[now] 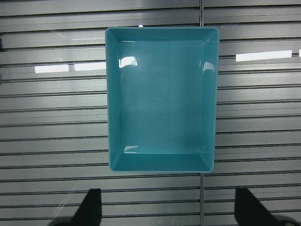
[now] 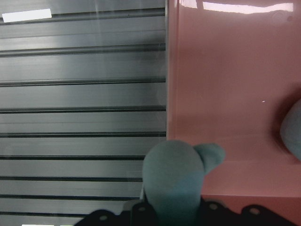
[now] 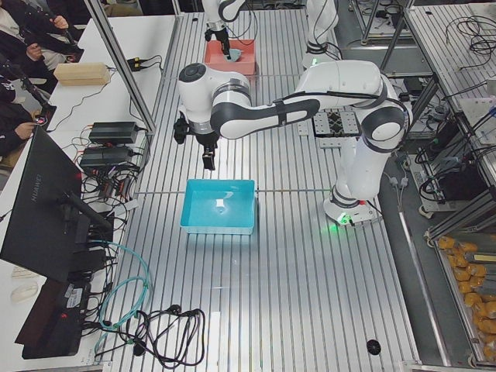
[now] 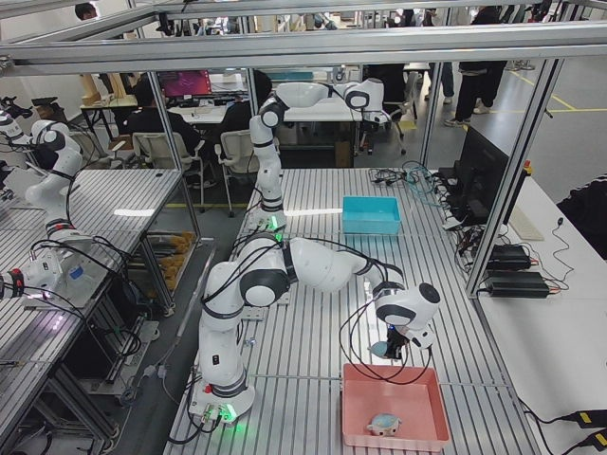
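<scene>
My right gripper [image 4: 396,349] is shut on a light teal plush toy [image 2: 171,181], held at the edge of a pink bin [image 2: 235,70]. A grey-teal plush toy [image 4: 384,425] lies inside that bin, partly cut off in the right wrist view. My left gripper [image 3: 208,161] hangs open above the slatted table, just behind a turquoise bin [image 3: 217,209], with nothing between its fingers. The turquoise bin looks empty in the left wrist view.
A monitor [image 3: 43,201], black power boxes [image 3: 108,155] and loose cables line the left side of the table. The slatted surface [image 3: 287,271] in front of the turquoise bin is largely clear.
</scene>
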